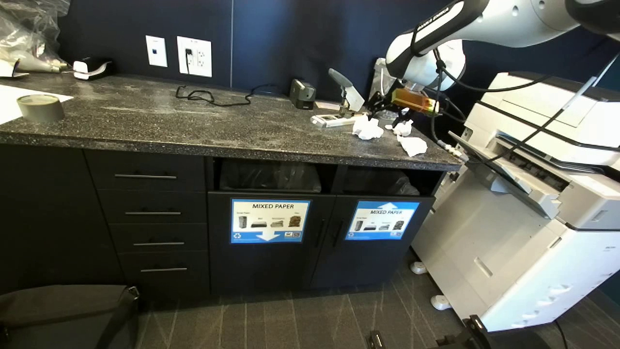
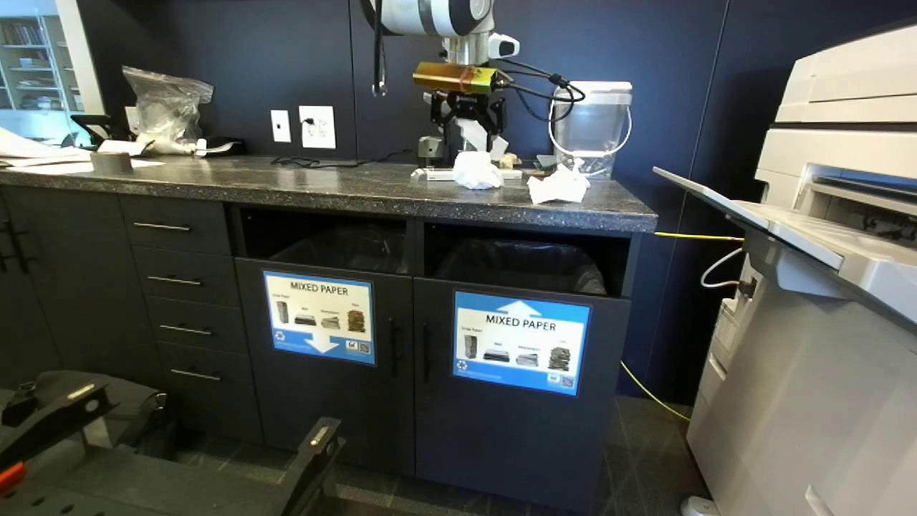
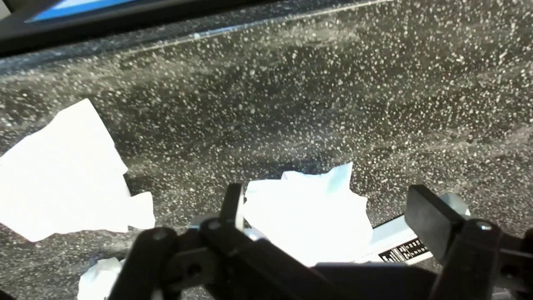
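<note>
My open gripper [image 2: 469,137] hangs above the right end of the counter, fingers pointing down. In the wrist view, a crumpled white paper [image 3: 312,217] shows in the gap between the spread fingers, lower than them; contact cannot be made out. That same paper [image 1: 367,128] lies nearest the stapler. A second paper [image 1: 413,146] rests nearer the counter's right front edge, and a third, smaller one [image 1: 402,128] lies behind it.
A long-arm stapler [image 1: 334,120] stands close to the left of the papers. Behind are a clear bucket [image 2: 593,129] and a black box [image 1: 302,94]. Two bin openings [image 1: 270,176] sit under the counter [image 1: 232,131]. A printer [image 1: 523,192] stands on the right; the counter's middle is mostly bare.
</note>
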